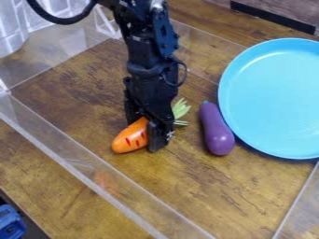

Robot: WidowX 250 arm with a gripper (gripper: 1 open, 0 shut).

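The black gripper (147,131) is low over an orange toy carrot (130,139) with green leaves (177,112), its fingers reaching down around the carrot's middle. Whether they are closed on it is hard to tell. A purple toy eggplant (217,129) lies just to the right, apart from the gripper.
A large blue plate (271,91) fills the right side. Clear plastic walls (75,163) edge the wooden surface (187,196). A blue object (7,224) sits at the lower left. Bare wood lies left of and below the carrot.
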